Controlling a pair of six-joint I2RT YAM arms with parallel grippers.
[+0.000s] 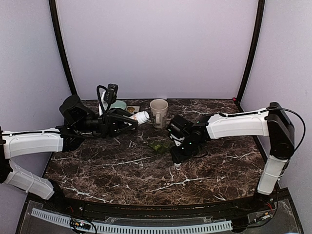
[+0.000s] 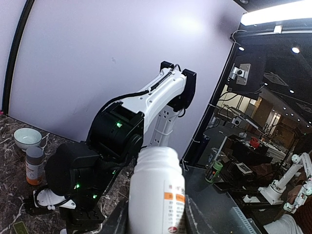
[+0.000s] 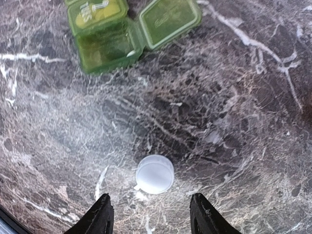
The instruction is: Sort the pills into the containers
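My left gripper is shut on a white pill bottle, held tilted above the table's left side. In the left wrist view the bottle shows a bare threaded neck and orange label marks. A white round cap lies on the dark marble table. My right gripper is open above it, fingertips apart, with nothing between them; the cap stays on the table. Ahead of the cap sits a green see-through pill box with a lid raised and yellowish contents in one compartment.
A beige mug stands at the back middle, near the held bottle. A grey-capped orange bottle and a pale bowl are behind my right arm, hidden from above. Another pale green bowl is at back left. The front table is clear.
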